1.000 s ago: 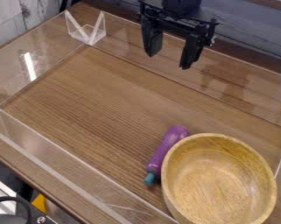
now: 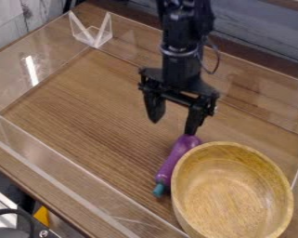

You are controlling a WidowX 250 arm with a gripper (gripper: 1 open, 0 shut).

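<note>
My black gripper (image 2: pixel 176 111) hangs over the middle of the wooden surface, its two fingers spread open with nothing between them. Below it and slightly right lies a purple elongated object (image 2: pixel 177 162) with a teal tip at its lower end. It is against the left side of a large yellow bowl (image 2: pixel 232 218), which appears empty and fills the lower right.
A clear wire-like or plastic stand (image 2: pixel 92 30) is at the back left. The left and middle of the wooden surface (image 2: pixel 77 112) are bare. Raised edges run along the back and left, and a dark cable lies at the bottom left corner.
My gripper has come down and forward from the back of the surface toward the purple object. The object and bowl have not visibly moved.
</note>
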